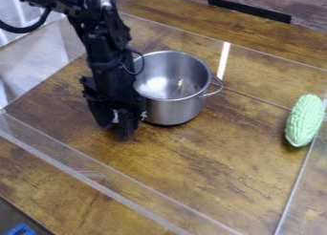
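Observation:
My black gripper (118, 113) is low over the wooden table, just left of a large metal pot (173, 86), close against its side. The fingertips are near the tabletop at the pot's lower left. Whether they are open or hold anything is hard to tell in the dark shapes.
A green cabbage-like vegetable (303, 119) lies at the far right. The table (192, 181) is otherwise clear in front and to the right of the pot. A white panel edge runs along the upper left, and a small blue object shows at the bottom-left corner.

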